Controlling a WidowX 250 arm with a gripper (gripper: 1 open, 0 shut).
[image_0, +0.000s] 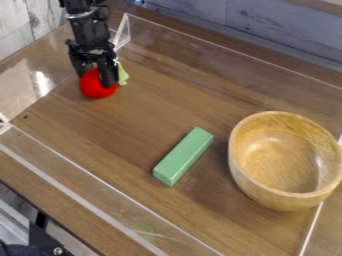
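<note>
My gripper (94, 72) is at the upper left, lowered over a red round object (98, 87), its dark fingers around or just above the top of it; whether they touch is unclear. A small pale green piece (122, 74) lies just right of the red object, partly behind it.
A large wooden bowl (283, 185) stands at the right, with a green block (183, 156) lying left of it. The middle of the wooden floor (187, 85) is clear except for the green block. Walls edge the area at the back and left.
</note>
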